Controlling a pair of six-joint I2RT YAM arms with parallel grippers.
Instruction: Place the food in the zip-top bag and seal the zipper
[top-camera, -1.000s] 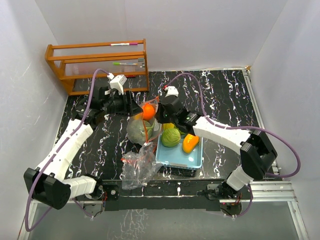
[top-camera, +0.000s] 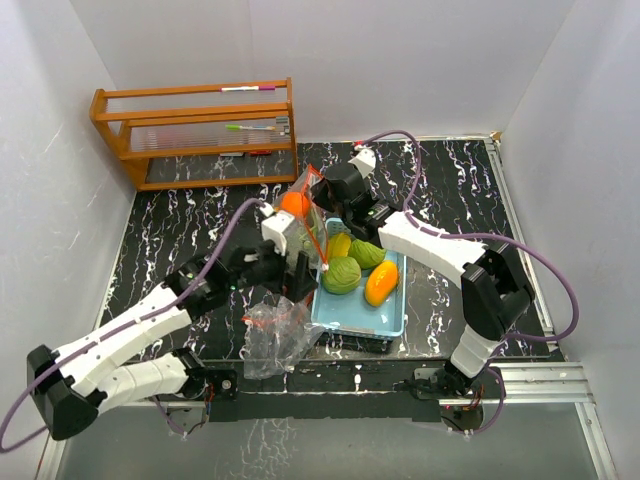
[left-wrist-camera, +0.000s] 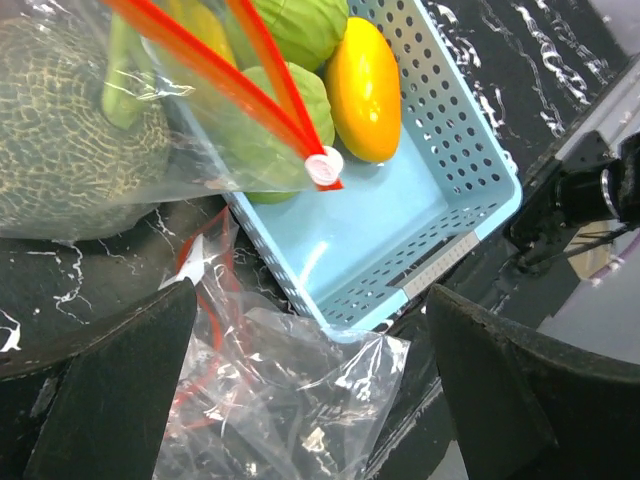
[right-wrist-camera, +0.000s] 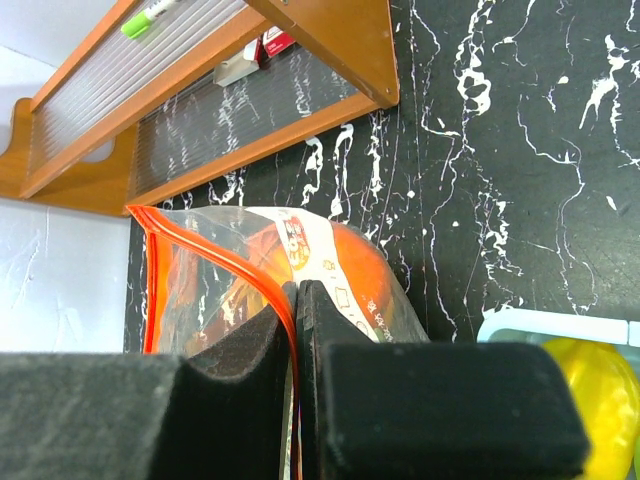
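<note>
A clear zip bag with a red-orange zipper (left-wrist-camera: 265, 75) holds a netted melon (left-wrist-camera: 80, 150) and orange food (top-camera: 295, 204). My right gripper is shut on the bag's zipper edge, which runs up between its fingers. My left gripper stands open in front of the bag, its fingers apart and nothing gripped. In the left wrist view, the zipper's lower end with its white slider (left-wrist-camera: 324, 168) lies ahead of the open fingers.
Right of the bag, a light blue basket (top-camera: 362, 322) holds green, yellow and orange food. An empty zip bag (top-camera: 277, 340) lies flat at the front. A wooden rack (top-camera: 215, 183) stands back left.
My left gripper has swung from the bag's upper left down to its lower front. The right gripper has moved toward the back and up, and the zipper edge is drawn out straighter beside it.
</note>
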